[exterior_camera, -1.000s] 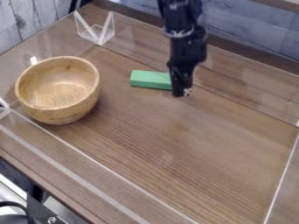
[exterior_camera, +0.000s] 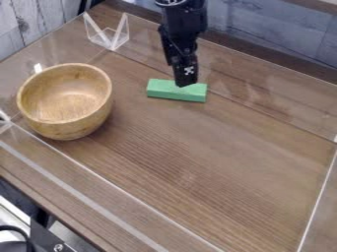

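The black robot gripper hangs over the table at the top centre, its fingertips just above and behind a green block. The gripper is open, with nothing seen between its fingers. The green block lies flat on the wooden table.
A large tan wooden bowl sits at the left. A clear plastic stand is at the back left. The right and front of the table are clear.
The gripper has moved up and back, away from the green block's right end. The block looks to lie in the same place.
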